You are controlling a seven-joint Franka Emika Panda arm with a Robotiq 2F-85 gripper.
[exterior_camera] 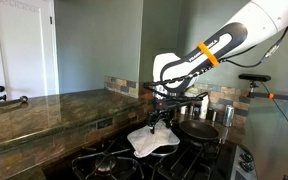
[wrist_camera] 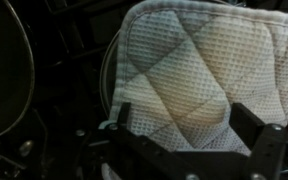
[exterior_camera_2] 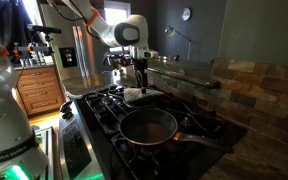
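Note:
A white quilted cloth (exterior_camera: 152, 140), like a pot holder, lies over a round pan or lid on the stove. From above, the wrist view shows the cloth (wrist_camera: 199, 75) filling most of the right side, with a round metal rim (wrist_camera: 108, 75) peeking out at its left edge. My gripper is open over the cloth, its two fingers apart; whether they touch the fabric cannot be told. In the second exterior view the cloth (exterior_camera_2: 139, 94) sits at the far end of the stove beneath the gripper.
A dark frying pan (exterior_camera_2: 148, 127) stands on the stove (exterior_camera_2: 109, 125), its handle pointing to the right in that view. Bottles and a can (exterior_camera: 228, 116) stand at the back. The stone counter (exterior_camera: 44, 115) to the left is clear.

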